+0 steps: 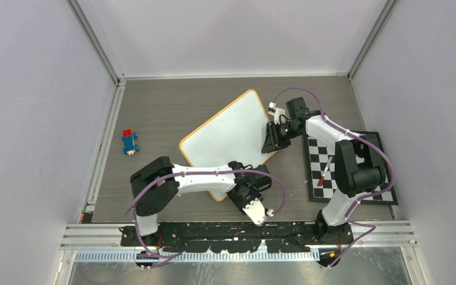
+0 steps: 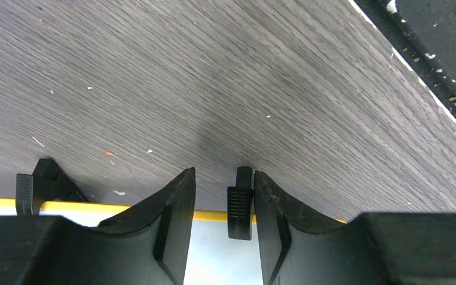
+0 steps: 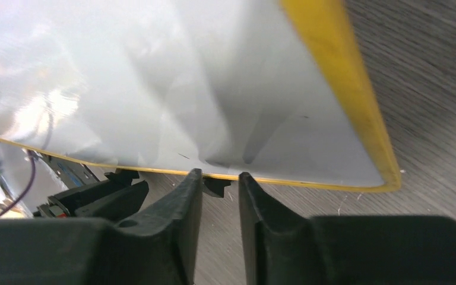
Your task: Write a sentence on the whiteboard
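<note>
The whiteboard (image 1: 222, 133), white with a yellow border, lies tilted diagonally on the grey table, blank as far as visible. My left gripper is at its near edge, fingers close together around a small black piece at that yellow edge; whether it grips the board itself is hard to tell. My right gripper hovers at the board's right corner, fingertips slightly apart over the yellow edge, with a small black piece showing between them. In the top view the left gripper is mostly hidden under its arm.
A checkered board (image 1: 322, 148) with an orange-handled tool (image 1: 322, 178) lies at the right, partly under the right arm. A blue-and-red toy (image 1: 129, 142) sits at the left. The table behind and left of the whiteboard is clear except for the toy.
</note>
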